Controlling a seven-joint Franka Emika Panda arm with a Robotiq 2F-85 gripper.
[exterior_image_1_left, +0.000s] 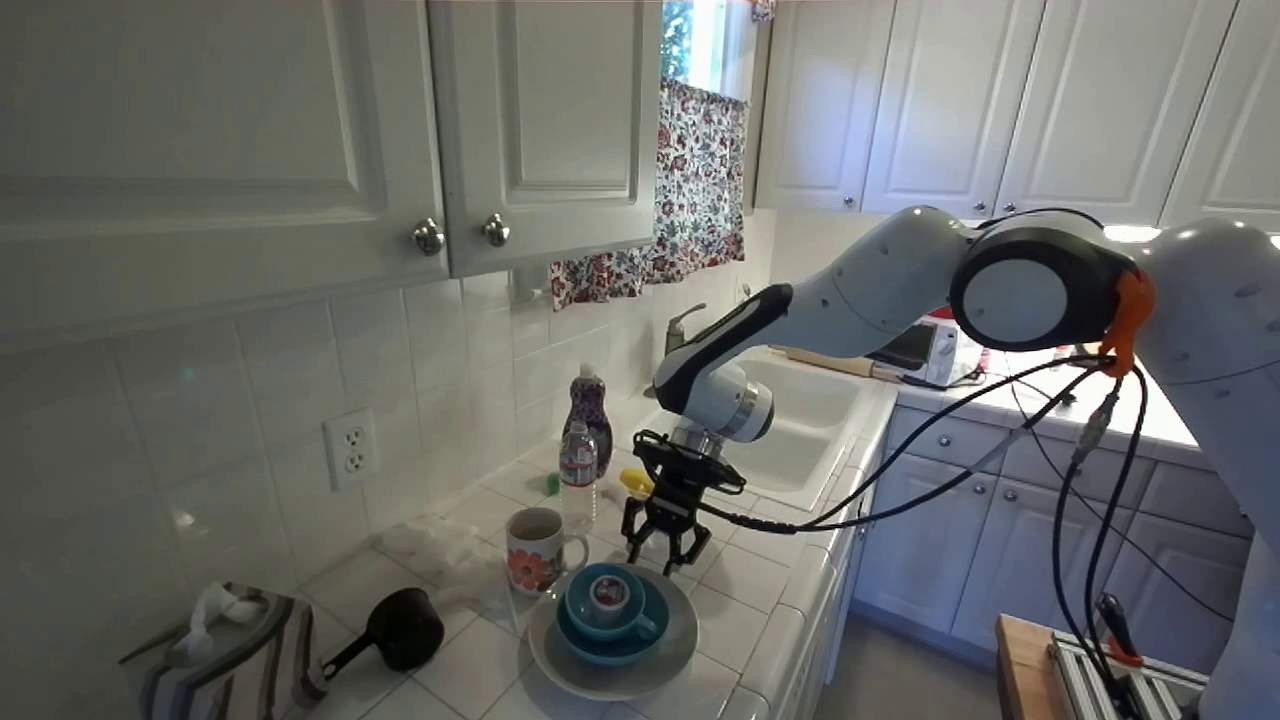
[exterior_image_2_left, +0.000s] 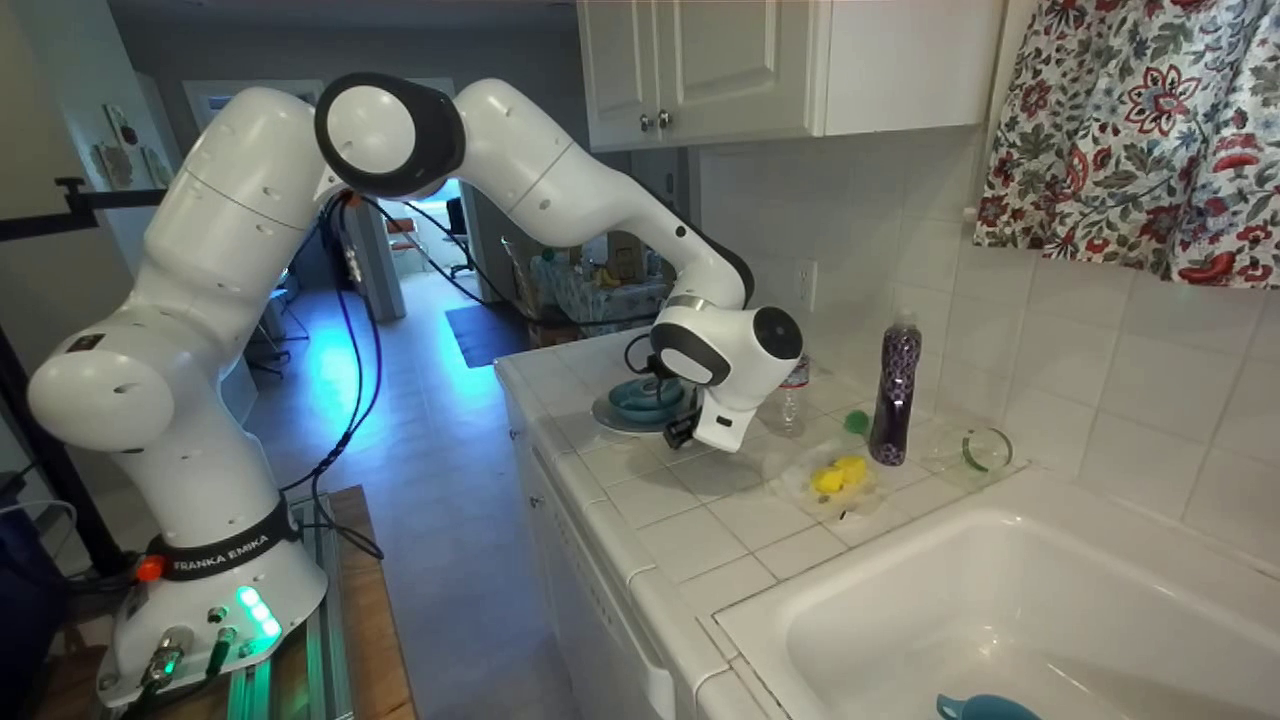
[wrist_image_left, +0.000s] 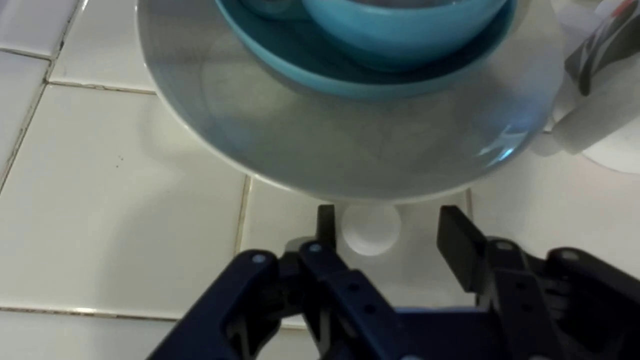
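My gripper (exterior_image_1_left: 651, 562) points down just behind the grey plate (exterior_image_1_left: 674, 658), its fingers apart. On that plate sits a blue bowl (exterior_image_1_left: 600, 652) with a blue cup (exterior_image_1_left: 584, 614) inside, and a small container with a round label (exterior_image_1_left: 609, 594) is in the cup. In the wrist view, a small white round piece (wrist_image_left: 370, 229) lies on the tile by the plate's rim, seen between the fingertips of my gripper. It appears nearer the left finger (wrist_image_left: 327, 225); contact cannot be told.
A flowered mug (exterior_image_1_left: 534, 552), a water bottle (exterior_image_1_left: 578, 474) and a purple soap bottle (exterior_image_1_left: 588, 414) stand near the wall. A black pot (exterior_image_1_left: 405, 628) lies farther left. Yellow pieces (exterior_image_2_left: 840, 475) rest near the sink (exterior_image_2_left: 1020, 564). Front tiles (exterior_image_2_left: 708, 518) are clear.
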